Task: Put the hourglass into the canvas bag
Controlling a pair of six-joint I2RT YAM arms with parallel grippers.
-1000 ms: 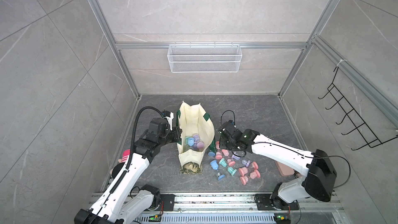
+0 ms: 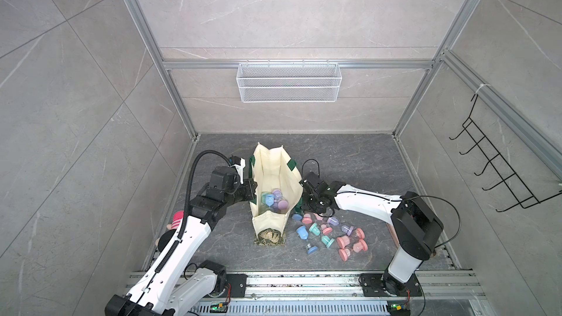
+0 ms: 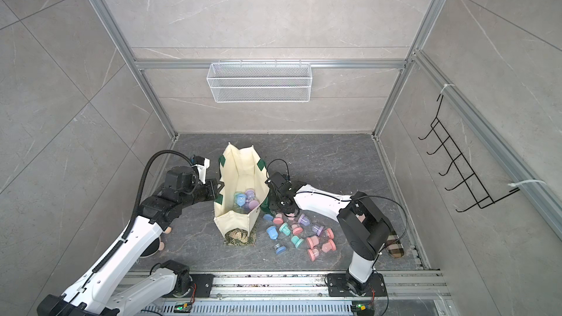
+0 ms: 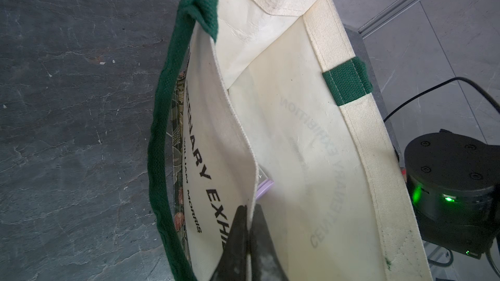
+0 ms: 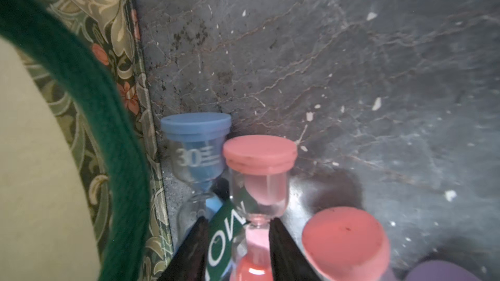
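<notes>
The cream canvas bag [image 2: 275,166] stands open on the floor, with several hourglasses [image 2: 270,200] inside. My left gripper is shut on the thin left rim of the bag. Right of the bag, my right gripper points down, its fingers [image 5: 283,247] parted. A pink hourglass [image 5: 260,164] stands with its neck between them, nearer the right finger; a gap shows on the other side. Close to the bag wall is a blue hourglass [image 5: 195,145], partly behind the left finger.
More hourglasses [image 2: 344,241] in pink, teal, blue and purple lie in a cluster on the floor, right of the bag. A green handle strap [image 5: 112,140] hangs along the bag's right side. The floor behind the bag is clear.
The right arm has shifted left, toward the bag, and its gripper now sits beside the bag's right wall. The left arm and the bag look unmoved.
</notes>
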